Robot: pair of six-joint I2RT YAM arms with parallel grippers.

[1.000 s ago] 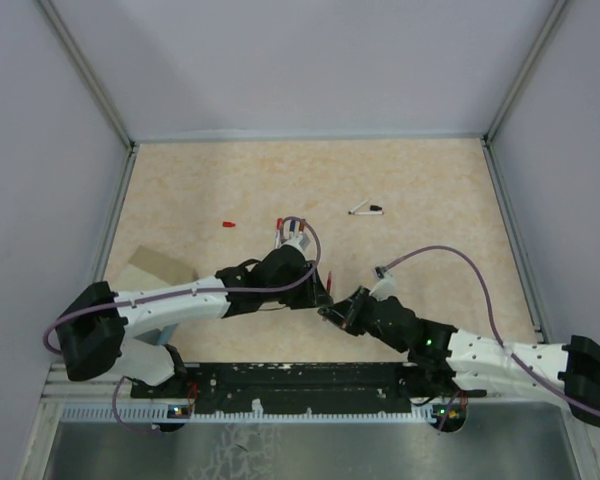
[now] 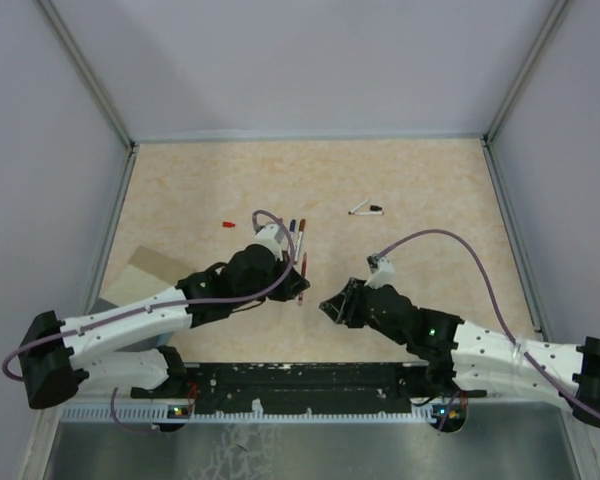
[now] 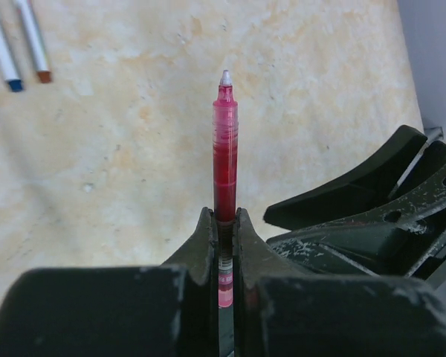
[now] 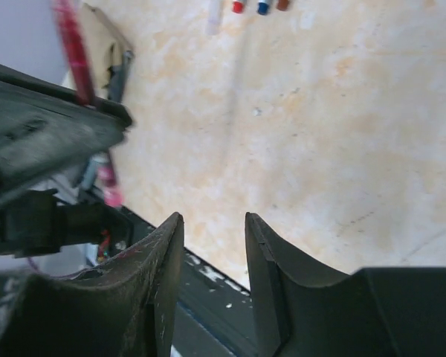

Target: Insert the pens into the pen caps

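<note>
My left gripper is shut on a red pen, held upright in the left wrist view with its pale tip uncovered; the same pen shows blurred at the upper left of the right wrist view. My right gripper stands open and empty, a little to the right of the left one in the top view. Other pens lie beyond them: a blue-ended pen [image 3: 1,48], a brown-ended pen [image 3: 34,48] and a pale pen [image 4: 213,15]. A small red cap [image 2: 228,224] lies on the table farther left.
White pens [image 2: 363,212] and a black piece [image 2: 376,208] lie at the back right. A beige board [image 2: 150,270] is at the front left of the table. The back and right of the table are mostly clear.
My left gripper has moved left and slightly up in the top view with the red pen, parting from the right gripper, which has shifted only slightly.
</note>
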